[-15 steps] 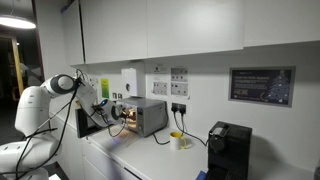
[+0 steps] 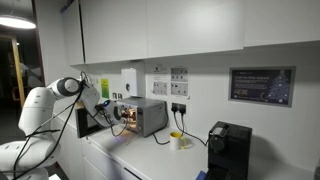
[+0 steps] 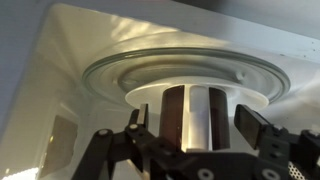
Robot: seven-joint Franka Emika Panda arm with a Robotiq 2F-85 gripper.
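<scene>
In the wrist view, a dark red-brown object (image 3: 172, 112) with a bright pale strip down its middle stands between the fingers of my open gripper. One finger is on either side of it, and no grip on it shows. Behind it is a white plate or dish (image 3: 148, 95) on a round glass turntable (image 3: 105, 75). These are inside the lit microwave (image 2: 153, 118), which has its door open in the exterior view. My arm (image 2: 40, 100) reaches to the microwave's front from the left; the fingers are hidden there.
The microwave's pale inner walls (image 3: 45, 75) are close around the gripper. To its right on the counter (image 2: 150, 155) stand a yellow-and-white mug (image 2: 177, 141) and a black machine (image 2: 230, 150). Wall cabinets (image 2: 190, 28) hang above, and the counter between the microwave and the mug is mostly clear.
</scene>
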